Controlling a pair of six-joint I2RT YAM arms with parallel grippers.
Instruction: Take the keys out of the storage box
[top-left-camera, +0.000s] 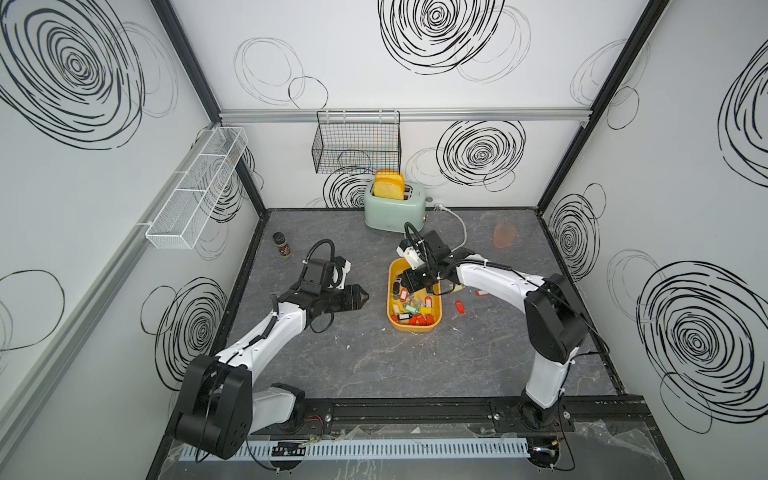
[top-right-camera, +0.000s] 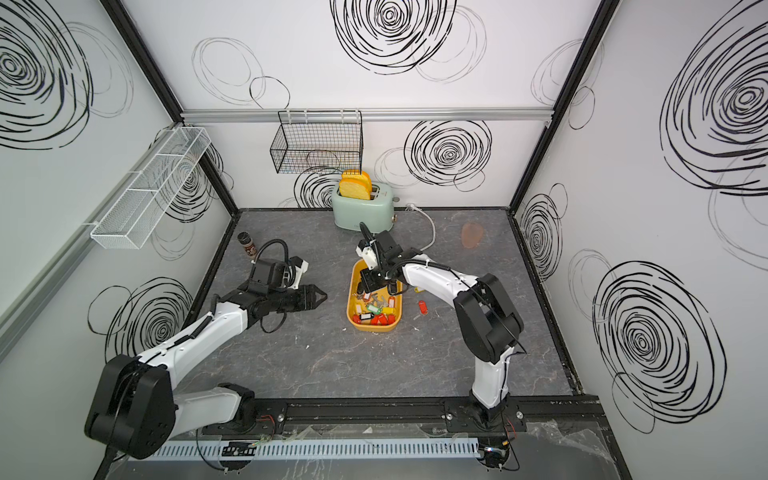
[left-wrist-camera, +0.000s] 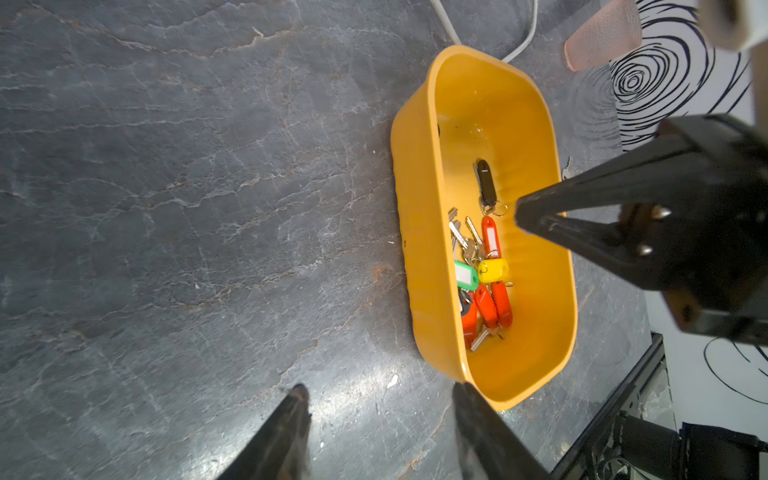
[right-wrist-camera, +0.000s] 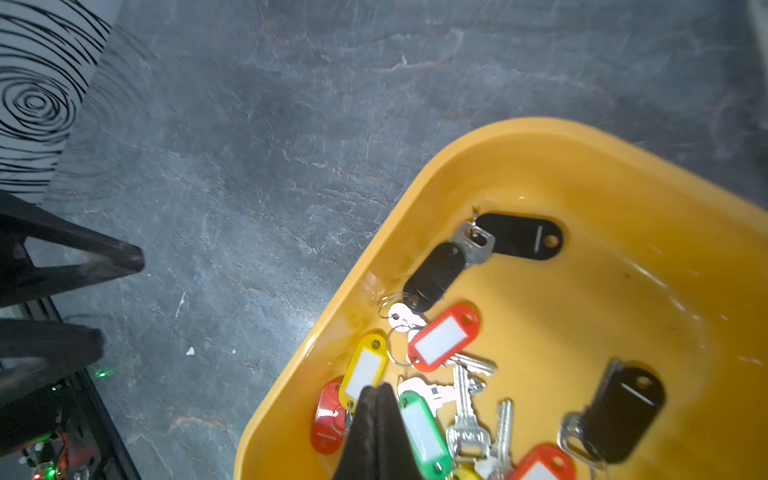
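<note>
Inside the yellow storage box (left-wrist-camera: 424, 208) lie several keys with coloured tags. In the right wrist view a red tag (right-wrist-camera: 442, 338) with keys rests on the box floor, a yellow tag (right-wrist-camera: 363, 369) and a green tag (right-wrist-camera: 424, 436) close by. Black tags (right-wrist-camera: 524, 237) lie near the far end. My right gripper is above the box, its fingertips together with nothing between them; the red tag is beside them, outside. Over the bare table left of the box, my left gripper stands open and empty.
Outside the box on its right, a red tag (top-left-camera: 460, 307) lies on the table. A green toaster (top-left-camera: 394, 209) with its white cord stands behind. A dark jar (top-left-camera: 281, 244) is at the back left. The front table is clear.
</note>
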